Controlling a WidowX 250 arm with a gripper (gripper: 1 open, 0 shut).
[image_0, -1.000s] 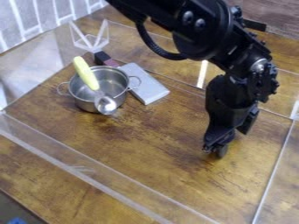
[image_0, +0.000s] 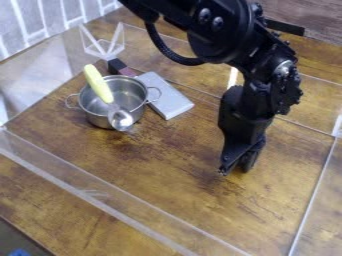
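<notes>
The black robot arm comes down from the top, and its gripper (image_0: 233, 165) hangs low over the bare wooden table at centre right, fingers shut with nothing visible between them. To the left stands a steel pot (image_0: 99, 111) with two side handles. A long object with a pale yellow handle (image_0: 96, 82) and a metal end rests tilted across the pot. To the right of the pot lies a silver flat slab (image_0: 164, 94), apart from the gripper.
A dark object with a red part (image_0: 118, 67) and a white wire stand (image_0: 103, 42) are at the back left. Clear panels border the table on the left and right. The front and middle of the table (image_0: 160, 200) are clear.
The gripper has moved a little to the left since one second ago. The pot, the yellow-handled object and the slab stay where they were.
</notes>
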